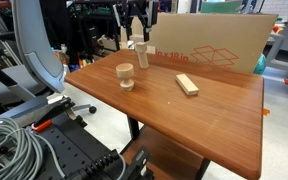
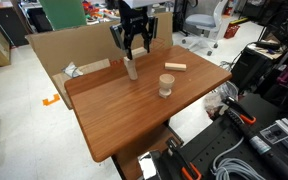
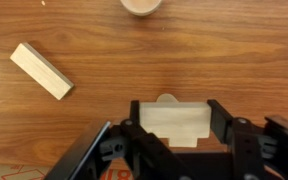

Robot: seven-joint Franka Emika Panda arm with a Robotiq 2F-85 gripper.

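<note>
My gripper points down over the table, shut on a white object [image 3: 174,122] held between its two fingers. Just past that object in the wrist view, a small pale round edge [image 3: 167,99] shows, partly hidden by it. An upright pale piece [image 2: 131,70] stands below the gripper in exterior view 2. A light cup-like item on a stem [image 1: 125,75] stands nearer the table's edge. To one side, a pale wooden block [image 3: 42,71] lies flat, apart from the gripper. Whether the held object touches the upright piece cannot be told.
The wooden table [image 1: 214,115] has wide free room to the right in exterior view 1. A cardboard panel [image 1: 209,40] stands along the far side. A bundle of grey cable [image 1: 12,150] lies off the table.
</note>
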